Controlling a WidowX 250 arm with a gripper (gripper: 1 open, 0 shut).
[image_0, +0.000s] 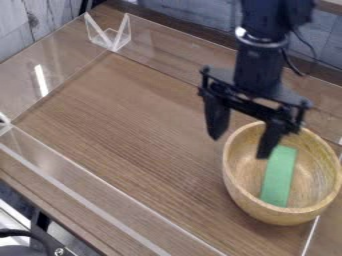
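My black gripper (251, 120) hangs over the back rim of a tan wooden bowl (241, 190) on the right of the table, its fingers open and apart, a little blurred. A green oblong block (278, 185) lies inside the bowl, near its middle, its far end close to the right fingertip. Whether the fingertips touch the rim I cannot tell.
The wooden table (107, 130) is bare across its middle and left. A clear V-shaped plastic piece (107, 30) stands at the back left edge, and cables run behind my arm at the upper right.
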